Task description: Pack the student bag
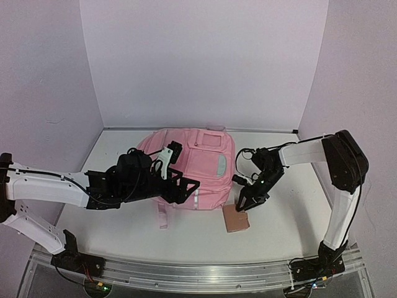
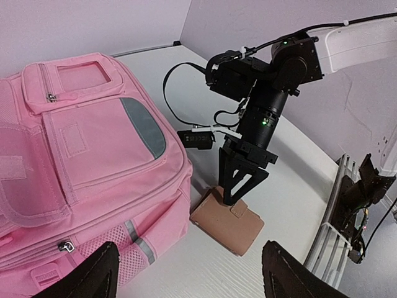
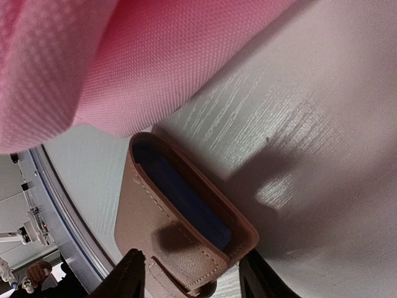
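A brown notebook (image 1: 236, 220) with a strap lies at the right front corner of the pink bag (image 1: 205, 160). My right gripper is shut on the notebook's strap-side edge, a finger on either face. In the right wrist view the notebook's open edge faces the camera, with something dark blue inside. Whether it is clear of the table I cannot tell. The bag lies flat, its lower edge beside the notebook. Over the bag's lower left part, my left gripper (image 1: 189, 191) stands open with nothing between its fingers.
White table surface (image 1: 186, 239) is free in front of the bag and at the right. A metal rail (image 1: 198, 273) runs along the front edge. A pink strap (image 1: 162, 216) hangs from the bag toward the front. Walls close both sides.
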